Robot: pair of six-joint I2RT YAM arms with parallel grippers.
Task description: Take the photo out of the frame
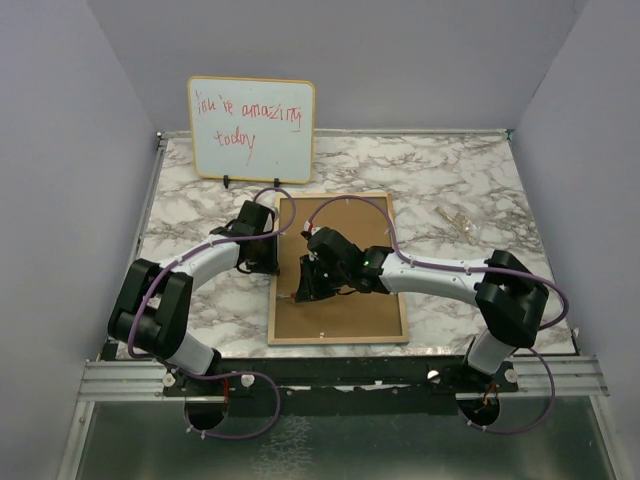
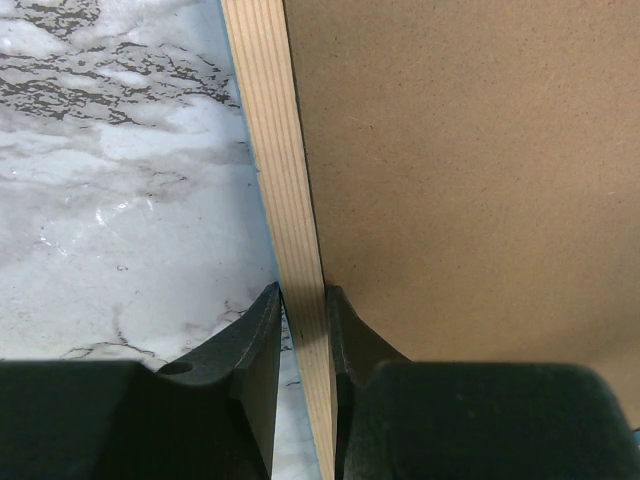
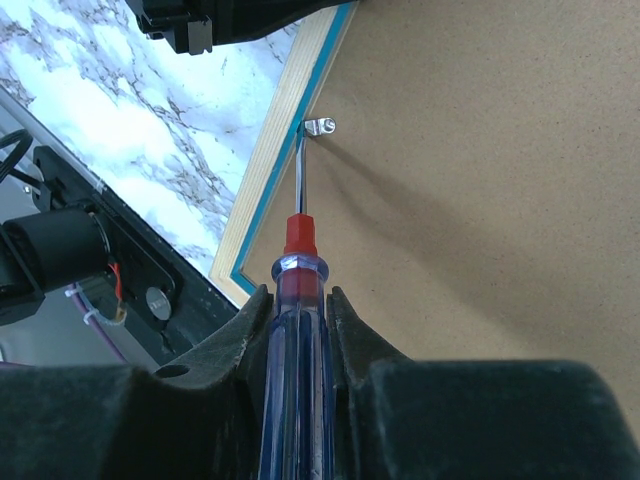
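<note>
The picture frame (image 1: pixel 338 340) lies back side up on the table, its brown backing board (image 1: pixel 370 315) inside a pale wooden border. My left gripper is shut on the left wooden edge (image 2: pixel 280 180). In the right wrist view, my right gripper is shut on a screwdriver with a clear and red handle (image 3: pixel 298 285). The screwdriver's metal shaft (image 3: pixel 301 180) reaches the frame's inner edge, its tip at a small metal clip (image 3: pixel 320 127) there. The photo is hidden beneath the board.
A whiteboard (image 1: pixel 252 128) with red writing stands behind the frame at the back left. Small clear and metallic bits (image 1: pixel 460 222) lie on the marble table to the right. The table's back right is mostly free.
</note>
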